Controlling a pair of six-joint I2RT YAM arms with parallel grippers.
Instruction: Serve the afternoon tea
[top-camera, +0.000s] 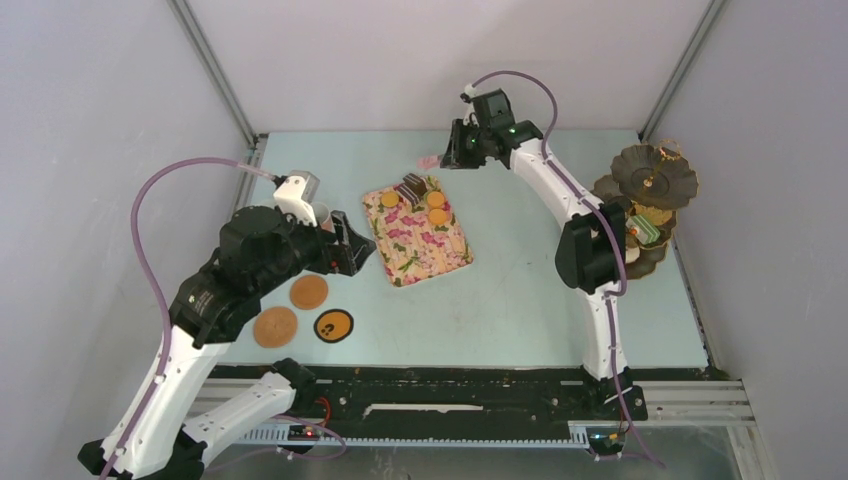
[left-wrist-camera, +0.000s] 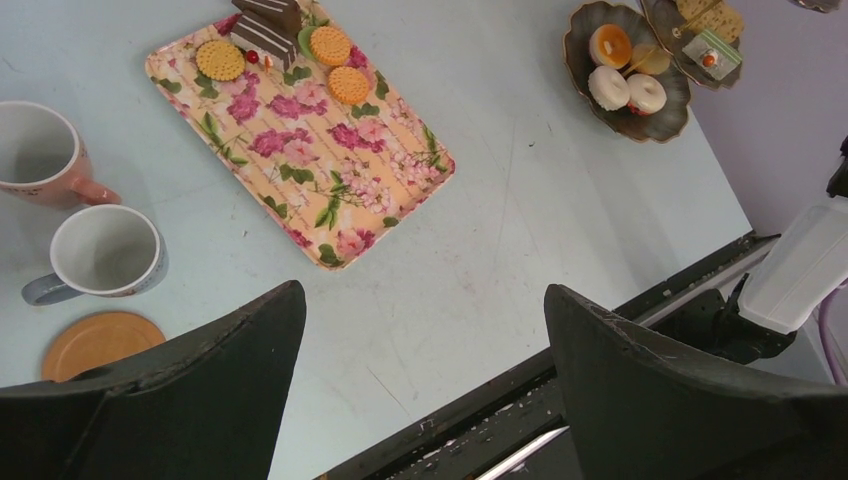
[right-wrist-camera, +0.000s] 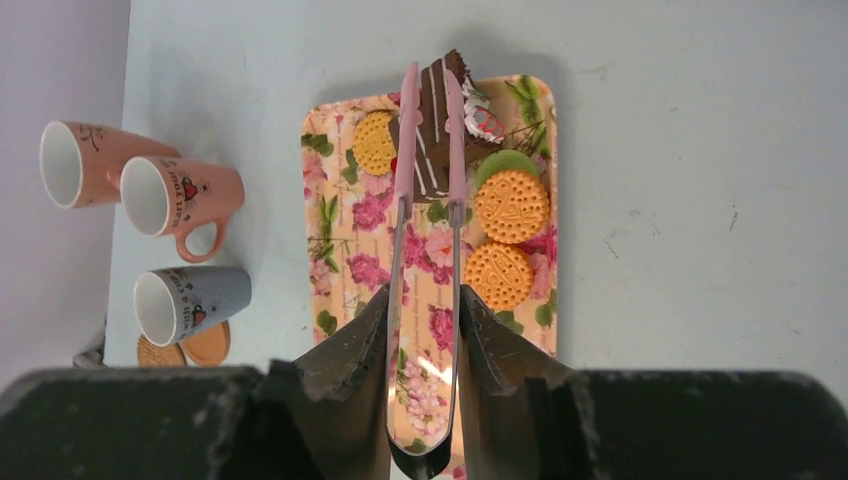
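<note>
My right gripper (top-camera: 461, 148) is shut on the handle end of metal tongs with pink tips (right-wrist-camera: 404, 170). The pink tips (top-camera: 428, 162) hang just past the far edge of a floral tray (top-camera: 425, 250), apart from the food, with nothing visibly held between them. Two striped chocolate cake slices (right-wrist-camera: 433, 120) lie on the tray's far end, seen behind the tips in the right wrist view. Beside them are a yellow biscuit (right-wrist-camera: 374, 143) and two orange biscuits (right-wrist-camera: 511, 206), one on a green piece. Left of the tray, my left gripper stands wide open and empty.
Pink mugs (right-wrist-camera: 160, 200) and a grey mug (right-wrist-camera: 195, 300) stand left of the tray. Round coasters (top-camera: 309, 292) lie at front left. A tiered dark stand (top-camera: 655, 180) with cakes and snacks is at the right. The table's middle is clear.
</note>
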